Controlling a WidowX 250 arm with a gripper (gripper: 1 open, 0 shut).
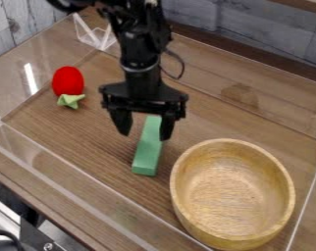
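Observation:
The black gripper (145,122) hangs in the middle of the camera view, its two fingers spread apart over the upper end of a green block (146,156). The block lies lengthwise on the wooden table, just left of a tan bowl (232,196). Nothing shows held between the fingers; the right finger is near the block's top end.
A red ball-like object (68,80) and a small light-green piece (72,100) sit at the left. The table (239,98) is clear at the upper right and the lower left. A raised rim runs along the back.

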